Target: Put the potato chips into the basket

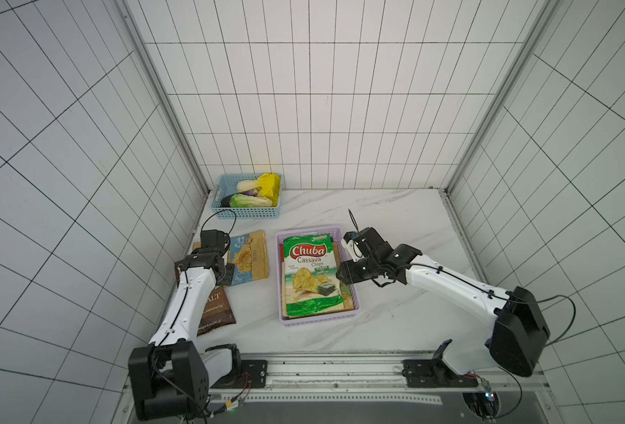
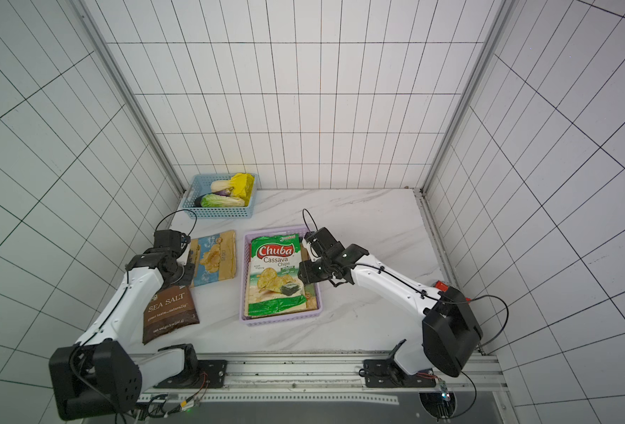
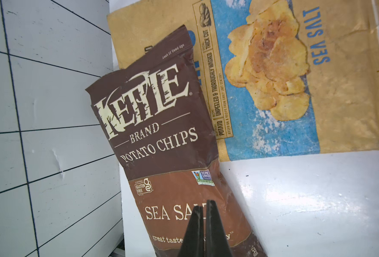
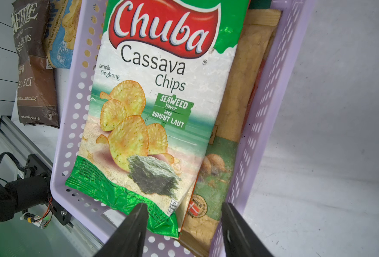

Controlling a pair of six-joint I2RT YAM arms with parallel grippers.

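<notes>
A brown Kettle potato chips bag [image 3: 163,141] lies flat at the left, partly over a tan and blue sea salt chips bag [image 3: 266,85]. My left gripper hangs above the brown bag's lower half, its fingers shut together with nothing visible between them. The lilac basket [image 4: 262,124] holds a green and white Chuba cassava chips bag [image 4: 155,111] on top of other packs. Over the basket's right front part stands my right gripper, fingers apart and empty. From the top left view, the left arm hides part of the brown bag.
A light blue basket [image 1: 245,212] with vegetables, among them a yellow-leaved cabbage, stands at the back left. A tiled wall [image 3: 69,150] runs close along the left side of the brown bag. Bare table [image 1: 425,219] spreads right of the lilac basket.
</notes>
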